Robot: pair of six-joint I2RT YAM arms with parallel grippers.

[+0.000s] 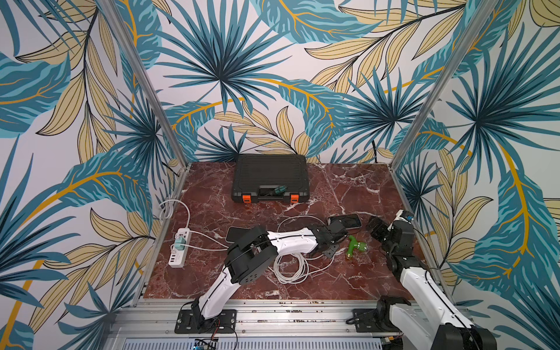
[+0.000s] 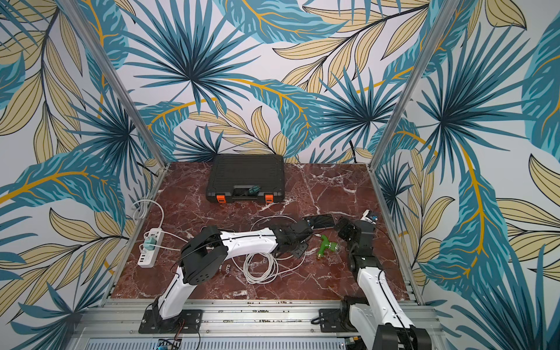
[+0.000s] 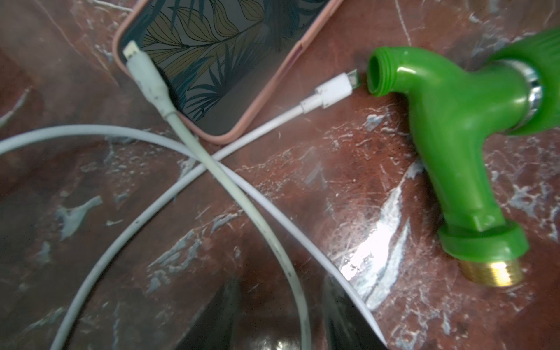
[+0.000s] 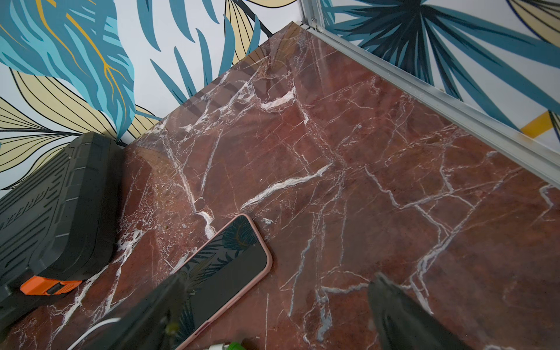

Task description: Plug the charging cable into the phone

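Note:
The phone (image 3: 233, 52), dark-screened in a pink case, lies face up at the top of the left wrist view. Across its near corner rests one white cable plug (image 3: 150, 81), its tip above the screen. A second white plug (image 3: 333, 91) lies on the table, pointing at the green tap; their cables cross just below the phone. Above the cables my left gripper has its blurred fingers apart, one cable running between them in view without visible grip. My right gripper is open and empty, to the right of the phone (image 4: 233, 265).
Close to the second plug stands the green tap (image 3: 455, 128). A white cable coil (image 1: 290, 269) lies near the left arm, and a power strip (image 1: 178, 250) at far left. The black case (image 1: 270, 175) sits at the back; the back right table is clear.

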